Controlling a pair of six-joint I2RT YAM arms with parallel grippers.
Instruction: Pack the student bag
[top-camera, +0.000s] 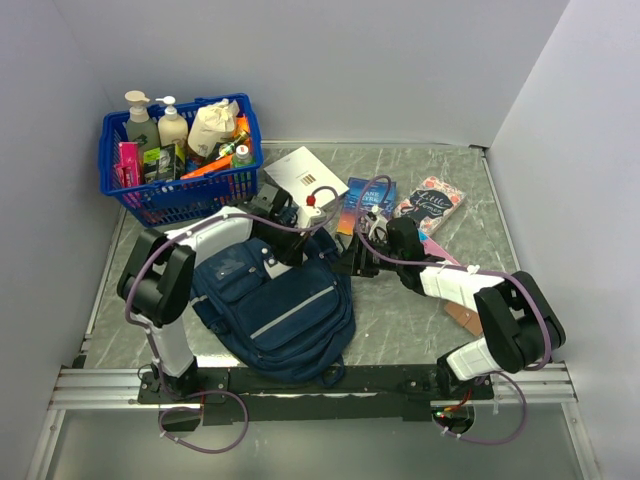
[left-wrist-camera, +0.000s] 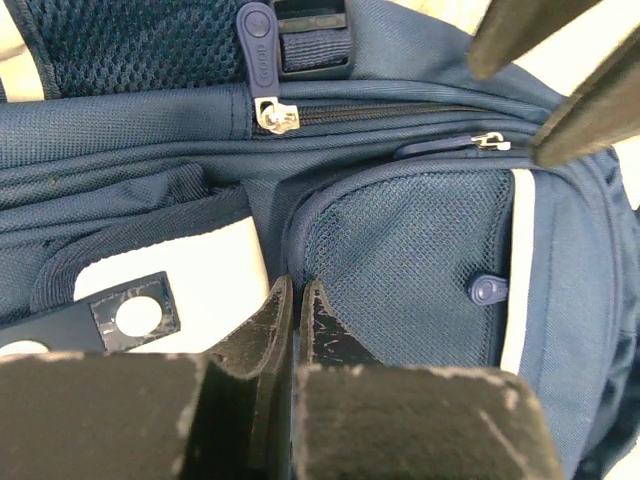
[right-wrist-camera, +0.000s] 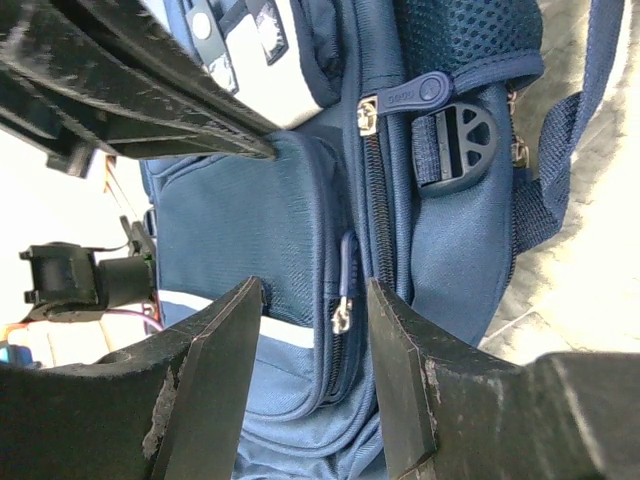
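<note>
A navy backpack lies on the grey table, with zippers, mesh pockets and a white patch. My left gripper is shut on the seam edge of the backpack's pocket flap, beside the white patch. My right gripper stands part open just over a zipper pull on the backpack's piping, its fingers either side of it. In the right wrist view the left gripper's dark fingers reach in from the upper left onto the same flap.
A blue basket full of bottles and packets stands at the back left. A white folder, a blue book, a Little Women book and a tan item lie behind and right. Bare table shows in front of the right arm.
</note>
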